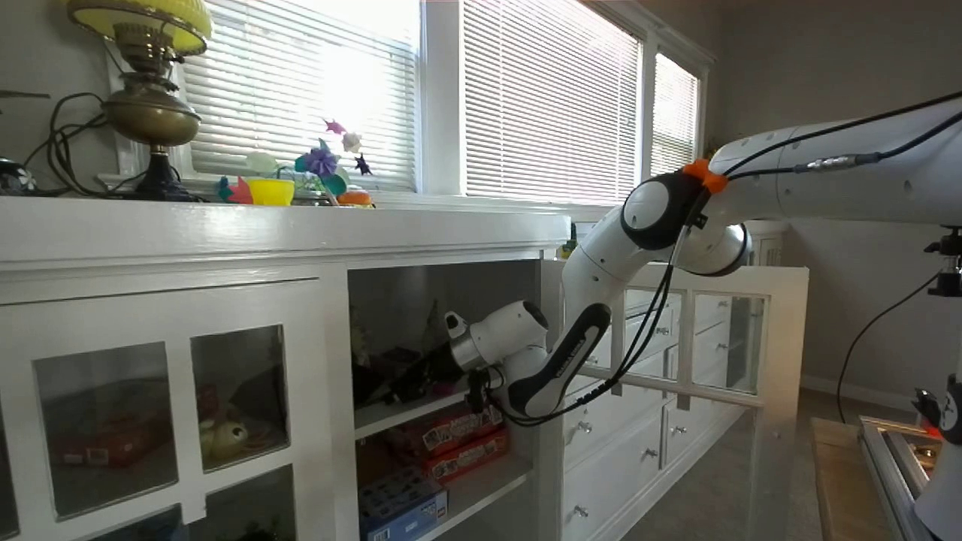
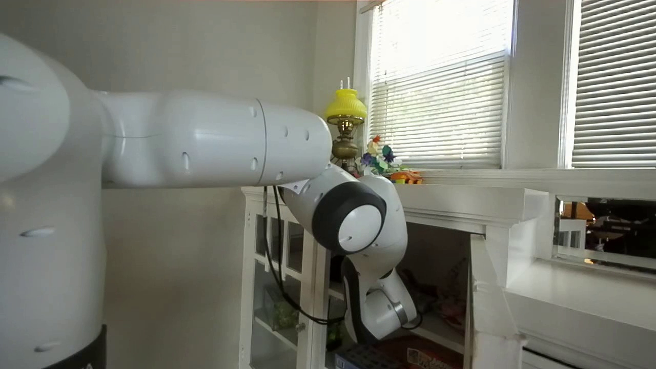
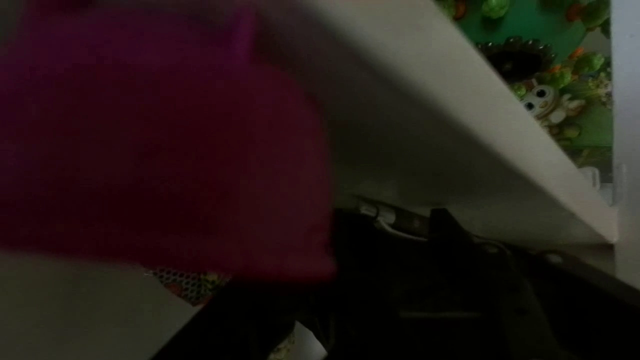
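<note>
In exterior view 1, my black gripper (image 1: 393, 395) reaches into the open cabinet, low over its upper shelf (image 1: 383, 418). Dark surroundings hide its fingers and whatever may lie between them, so its state does not show. The wrist view is very dark. A large blurred magenta-red thing (image 3: 174, 150) fills its upper left, close to the lens. Black shapes fill the bottom; I cannot separate fingers from other dark things there. In exterior view 2 my arm hides the gripper.
The glass cabinet door (image 1: 785, 361) stands open to the right of my forearm. Red boxes (image 1: 464, 442) and a blue box (image 1: 403, 505) sit on the shelf below. A lamp (image 1: 153, 113) and a yellow pot (image 1: 271, 191) stand on the cabinet top.
</note>
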